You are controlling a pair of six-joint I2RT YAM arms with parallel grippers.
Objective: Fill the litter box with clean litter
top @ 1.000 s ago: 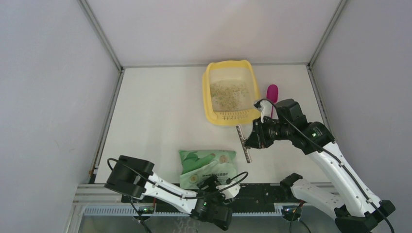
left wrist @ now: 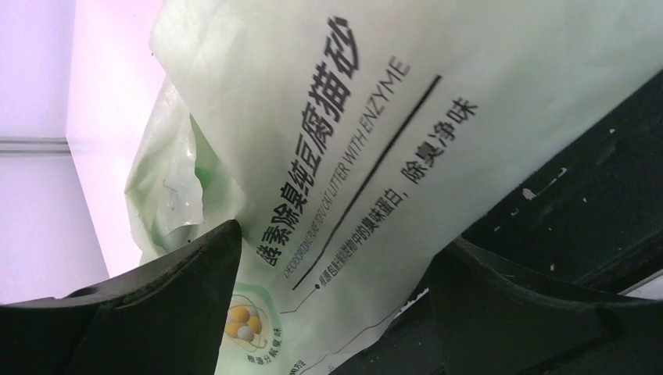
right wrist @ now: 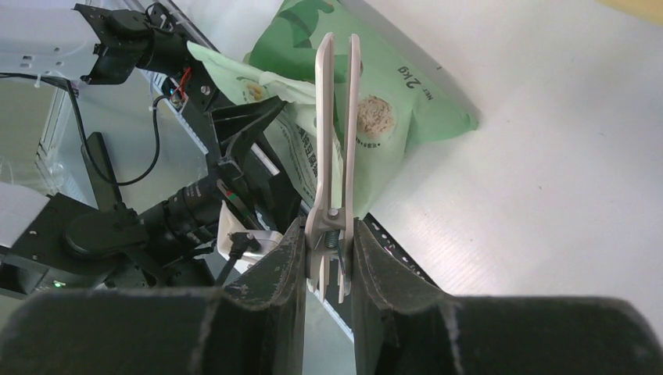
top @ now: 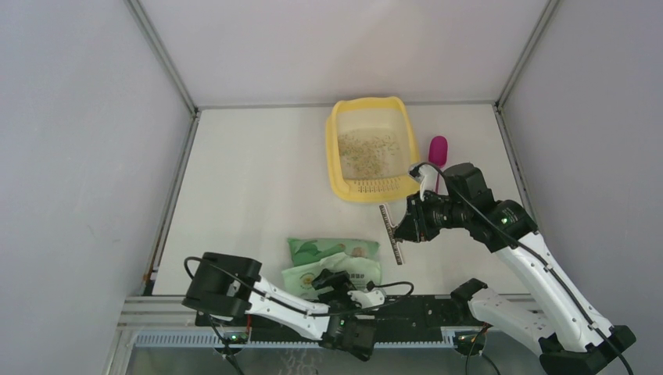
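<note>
A green and white cat litter bag [top: 336, 248] lies at the table's front edge, its pale printed flap [left wrist: 375, 141] folded up over the green part. My left gripper is at that flap, fingers well apart, with the bag's film passing between them; no pinch shows. In the right wrist view, a long metal clip [right wrist: 324, 117] points up from my right gripper, which is shut on it, across the bag. The yellow litter box [top: 335, 160] stands at the back, a thin scatter of granules [top: 367, 155] on its floor.
A magenta scoop [top: 438, 150] lies right of the litter box, partly hidden by the right arm. The white table [top: 250, 172] is clear on its left side. A black rail [top: 422, 308] runs along the front edge.
The bag's front part has been folded up and back, covering more of the green side. The right arm is nearly still.
</note>
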